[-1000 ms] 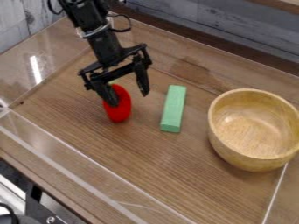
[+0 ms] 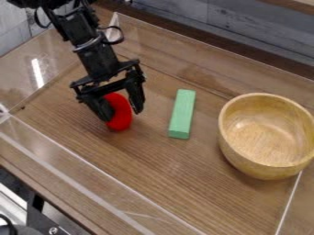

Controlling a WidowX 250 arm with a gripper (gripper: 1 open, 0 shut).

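My black gripper (image 2: pixel 108 90) hangs at upper left of the table, its open fingers around a red round object (image 2: pixel 117 114), which sits on the wood and is partly covered by the gripper. To its right lies a light green bar (image 2: pixel 182 112). A tan bowl (image 2: pixel 263 135) stands at the right.
The wooden table (image 2: pixel 160 188) is clear across the front and at the back centre. A grey panelled surface (image 2: pixel 245 27) runs along the back right, and dark cables show at the lower left edge.
The gripper has shifted a little to the left from where it was. The green bar and the bowl have not visibly moved.
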